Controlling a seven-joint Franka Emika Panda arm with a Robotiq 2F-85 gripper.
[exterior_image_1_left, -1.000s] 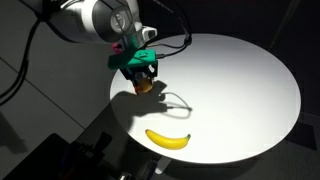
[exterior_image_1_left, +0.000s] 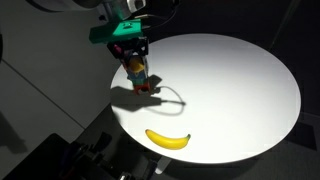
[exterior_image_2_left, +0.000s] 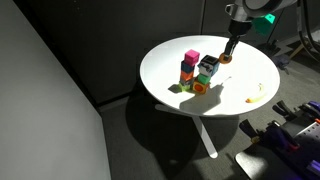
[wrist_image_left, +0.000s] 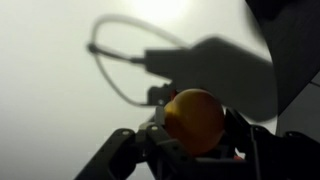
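A round orange object (wrist_image_left: 195, 118) fills the space between the dark fingers in the wrist view, and my gripper is shut on it. Exterior view 2 has the orange object (exterior_image_2_left: 225, 58) hanging below the gripper (exterior_image_2_left: 229, 50), above the white table and just right of the blocks. Seen from exterior view 1, the orange object (exterior_image_1_left: 137, 67) is in front of or above some coloured blocks (exterior_image_1_left: 142, 87), which it and the gripper (exterior_image_1_left: 136, 58) partly cover. The object's underside cannot be made out.
Two short stacks of coloured blocks stand close together, one topped with pink (exterior_image_2_left: 192, 57), the other with a dark block (exterior_image_2_left: 209, 63). A yellow banana (exterior_image_1_left: 167, 139) lies near the edge of the round white table (exterior_image_1_left: 230, 90). Much of the tabletop is bare.
The arm has risen and shifted slightly left in exterior view 1, with the orange object carried up. Coloured blocks below it have come into view. The banana has stayed put.
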